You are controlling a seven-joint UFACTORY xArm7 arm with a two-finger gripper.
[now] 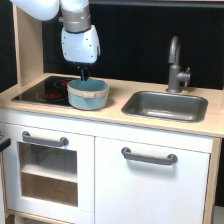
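A blue-grey pot (89, 101) with a tan rim stands on the counter, at the right edge of the black cooktop. Above it is my white arm, pointing down, with the small dark gripper (84, 76) at the pot's top, near the far side of the rim. Whether the fingers touch the pot or have its rim between them is too small to tell.
The black cooktop (50, 91) with red rings lies left of the pot. A metal sink (165, 105) and a dark tap (177, 66) are on the right. Bare wooden counter (119, 98) separates pot and sink. Below, a glass-fronted oven (48, 172) and a white cupboard door (130, 190) appear closed.
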